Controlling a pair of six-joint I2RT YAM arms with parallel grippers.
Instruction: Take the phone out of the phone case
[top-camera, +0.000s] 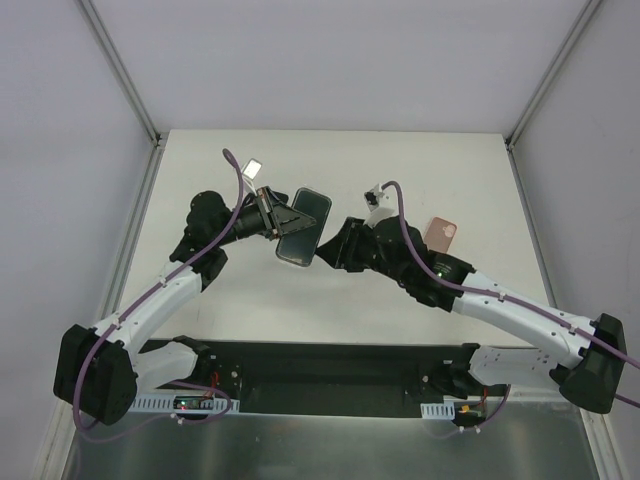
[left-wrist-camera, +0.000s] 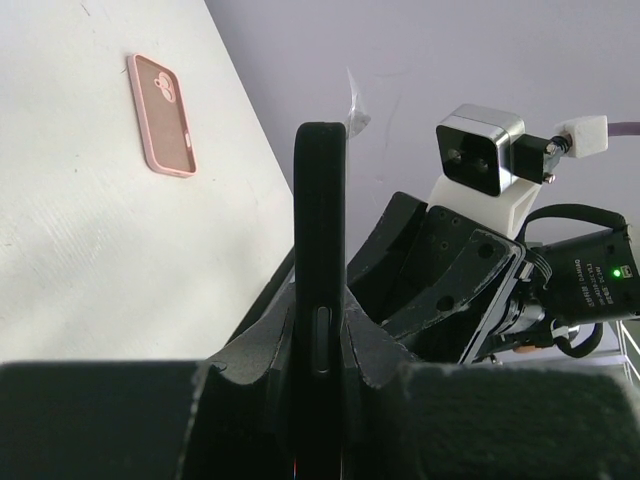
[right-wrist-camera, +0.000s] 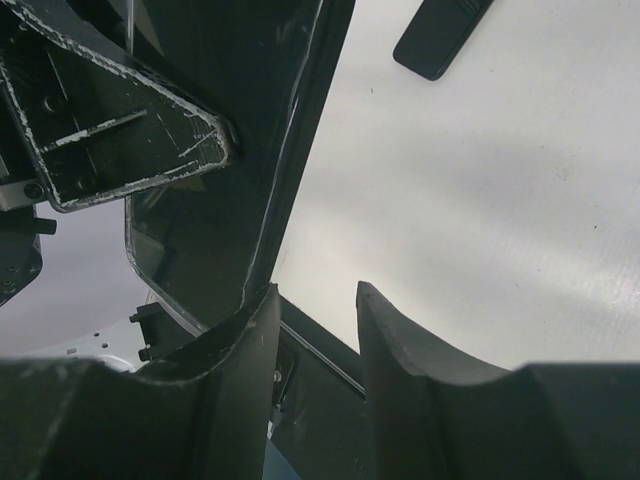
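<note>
My left gripper (top-camera: 280, 222) holds a dark phone (top-camera: 298, 240) upright between its fingers, shut on it; in the left wrist view the phone (left-wrist-camera: 319, 230) shows edge-on. My right gripper (top-camera: 330, 252) stands open just beside the phone's right side; in the right wrist view its fingertips (right-wrist-camera: 372, 310) are close to the phone's edge (right-wrist-camera: 250, 200), with no visible grip on it. A pink phone case (top-camera: 440, 234) lies on the table at the right.
The white table (top-camera: 370, 160) is mostly clear. A dark flat object (right-wrist-camera: 440, 35) lies on it in the right wrist view, hidden from above by the arms.
</note>
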